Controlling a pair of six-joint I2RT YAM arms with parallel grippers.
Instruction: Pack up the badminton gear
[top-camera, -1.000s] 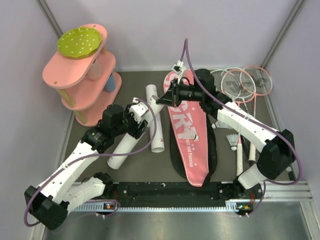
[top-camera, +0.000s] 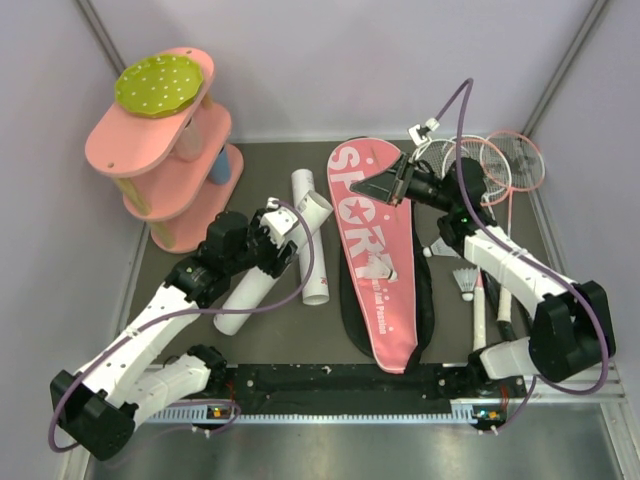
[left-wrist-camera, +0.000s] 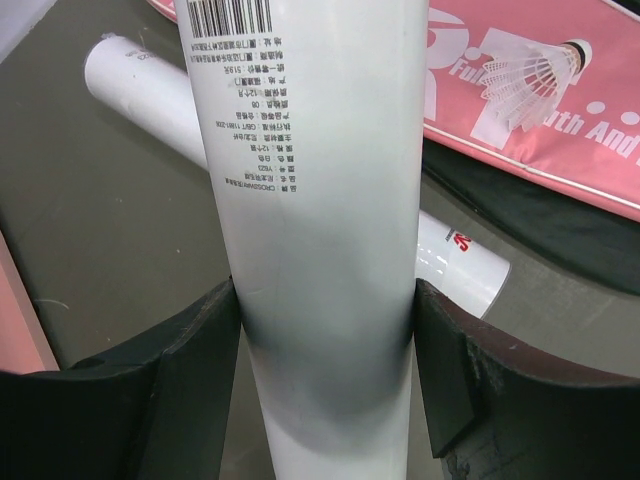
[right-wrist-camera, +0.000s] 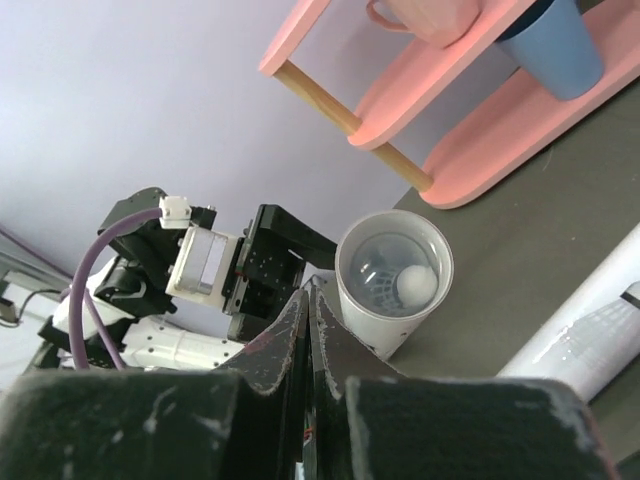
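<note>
My left gripper (top-camera: 277, 250) is shut on a white shuttlecock tube, held at a slant; in the right wrist view the tube's open end (right-wrist-camera: 395, 330) shows a shuttlecock inside. A second white tube (top-camera: 312, 275) lies behind it. My right gripper (top-camera: 378, 188) is shut with nothing visible between its fingers, above the pink racket bag (top-camera: 390, 310). A shuttlecock (top-camera: 378, 268) lies on the bag. More shuttlecocks (top-camera: 463, 280) lie to its right, beside several rackets (top-camera: 515, 160).
A pink shelf (top-camera: 170, 230) with a green polka-dot plate (top-camera: 158, 85) and cups stands at the left. Grey walls enclose the dark mat (top-camera: 270, 170).
My right gripper has moved right, away from the upper end of the held tube to over the bag. The left gripper and tube look nearly unchanged.
</note>
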